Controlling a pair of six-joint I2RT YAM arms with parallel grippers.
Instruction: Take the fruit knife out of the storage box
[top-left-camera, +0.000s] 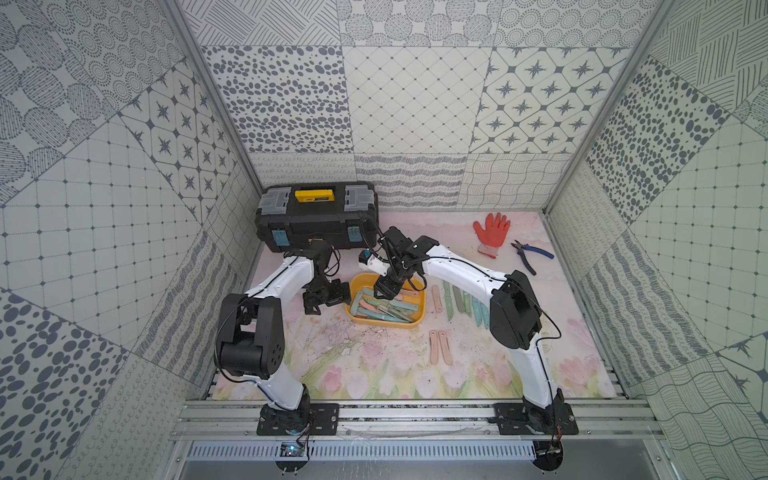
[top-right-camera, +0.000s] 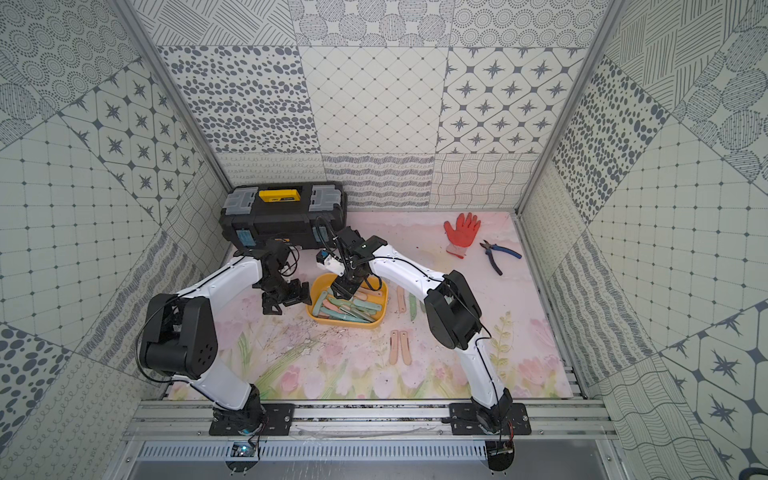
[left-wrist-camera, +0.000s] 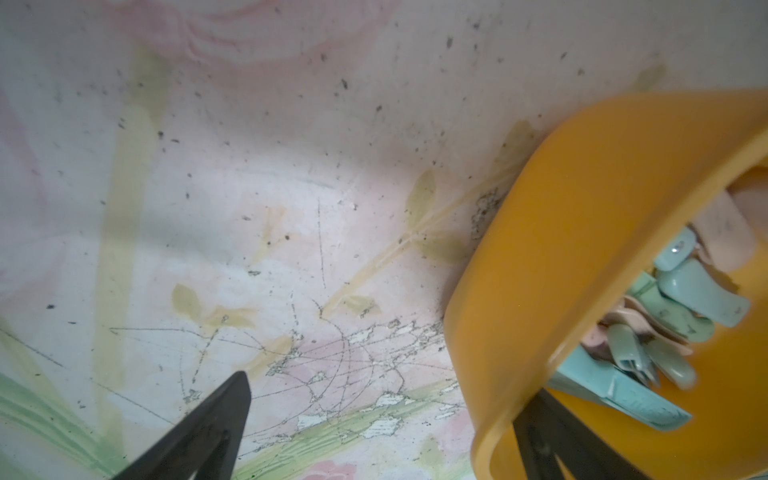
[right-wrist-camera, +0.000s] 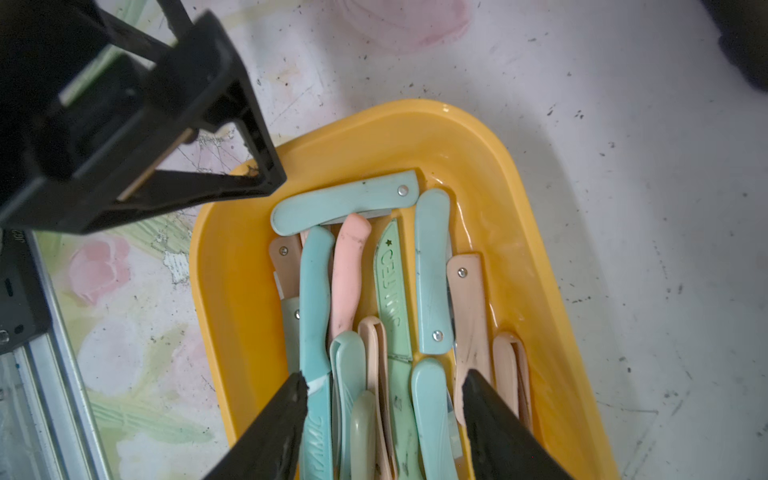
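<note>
The orange storage box (right-wrist-camera: 536, 264) holds several folded and sheathed knives in mint, pink, blue and green, among them a green sheathed one (right-wrist-camera: 392, 288) and a pink handle (right-wrist-camera: 349, 264). My right gripper hangs above the box, fingers apart, with the knives below and nothing clearly held. My left gripper stands open low at the box's left wall, its right finger just by the rim. Which piece is the fruit knife I cannot tell for sure.
A black toolbox (top-left-camera: 316, 216) stands at the back left. A red glove (top-left-camera: 492, 232) and pliers (top-left-camera: 528, 252) lie at the back right. More knives (top-left-camera: 440, 345) lie on the table right of and in front of the box. The front left is clear.
</note>
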